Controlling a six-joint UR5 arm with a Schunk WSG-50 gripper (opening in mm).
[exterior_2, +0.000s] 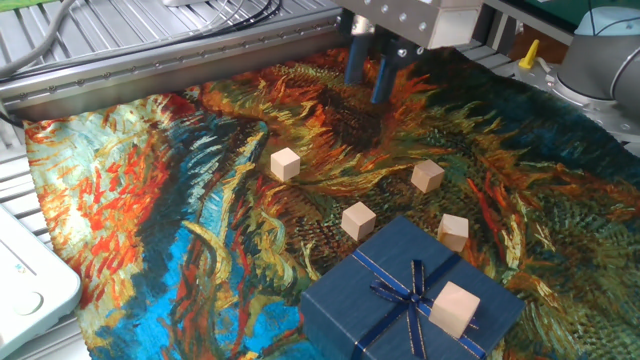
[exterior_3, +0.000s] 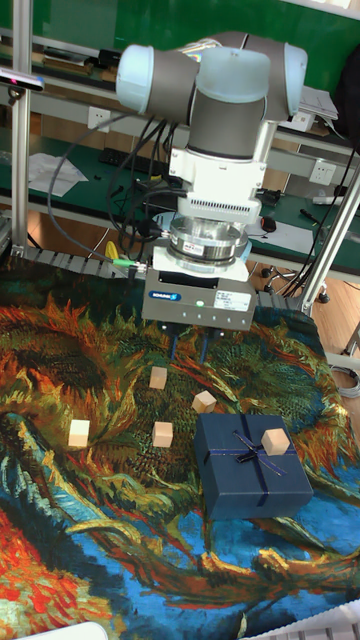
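Observation:
My gripper (exterior_2: 366, 91) (exterior_3: 189, 361) hangs above the cloth behind the cubes. A gap shows between its dark fingers (exterior_2: 383, 80), with nothing in it. Wooden cubes lie loose on the cloth: one at the left (exterior_2: 285, 165) (exterior_3: 79, 433), the others nearer the blue gift box (exterior_2: 345, 292) (exterior_3: 226, 480). Of these, one cube (exterior_2: 358, 221) lies left of the box in exterior view 2, and another cube (exterior_2: 453, 232) is close by its far edge. A further cube (exterior_2: 428, 176) lies farther back. On the lid, beside the ribbon bow, rests a wooden cube (exterior_2: 456, 309) (exterior_3: 276, 443).
A painted cloth (exterior_2: 110, 220) covers the table, with free room at its left. Along the back runs a metal rail (exterior_2: 150, 85). A white device (exterior_2: 35, 285) stands at the left edge, and a small yellow cone (exterior_2: 529, 55) near the arm's base.

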